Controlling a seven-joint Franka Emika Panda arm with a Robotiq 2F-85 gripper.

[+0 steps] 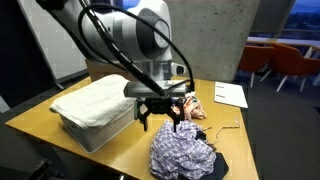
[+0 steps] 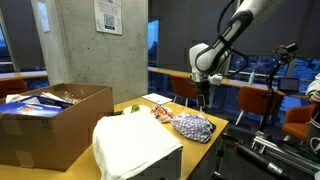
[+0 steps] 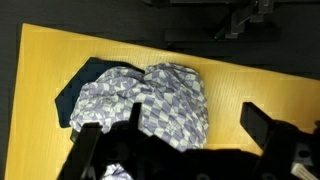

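Note:
My gripper (image 1: 160,122) stands open over the near part of the table, with nothing between its fingers. A lavender-and-white checked cloth (image 1: 182,152) lies crumpled on the table, just below and to the right of the gripper in exterior view 1. From the wrist, the cloth (image 3: 155,103) appears partly under the left finger and in the gap, with bare wood towards the right finger. A dark flat piece (image 3: 84,88) sticks out from beneath it. In exterior view 2 the gripper (image 2: 206,104) is above the cloth (image 2: 193,126), apart from it.
A white cloth (image 1: 98,98) covers a bin on the table's left. Behind the arm lies a pinkish cloth (image 1: 193,107); white paper (image 1: 230,95) is at the back right. A cardboard box (image 2: 60,125) stands at the far end. Bare tabletop (image 1: 232,160) shows along the right.

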